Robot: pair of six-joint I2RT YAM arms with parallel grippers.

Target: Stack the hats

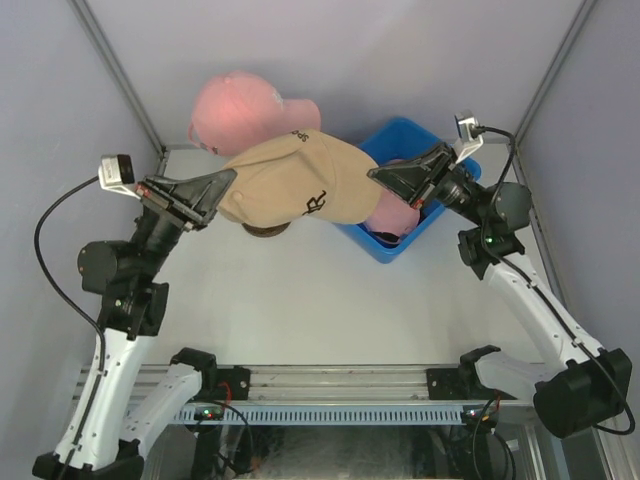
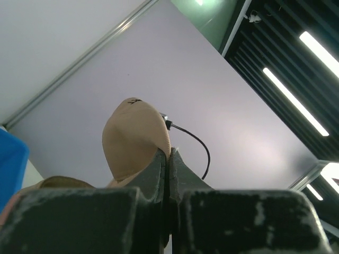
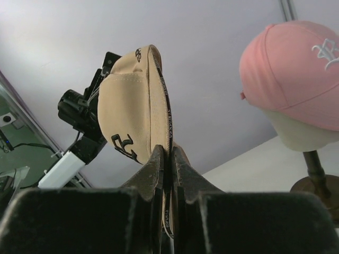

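A tan cap (image 1: 290, 180) with dark lettering hangs stretched between my two grippers, above the table. My left gripper (image 1: 232, 178) is shut on its rear edge. At the brim side, my right gripper (image 1: 374, 176) is shut on the cap; in the right wrist view the brim's thin edge (image 3: 161, 106) runs down between the fingers. Behind it, a pink cap (image 1: 245, 112) sits on a stand whose pale head and dark pole (image 3: 315, 166) show in the right wrist view. Another pink cap (image 1: 393, 216) lies in the blue bin (image 1: 385, 252), partly hidden by the right arm.
The blue bin stands at the back right, under my right gripper. A round brown stand base (image 1: 266, 230) shows just below the tan cap. The front middle of the white table (image 1: 340, 310) is clear.
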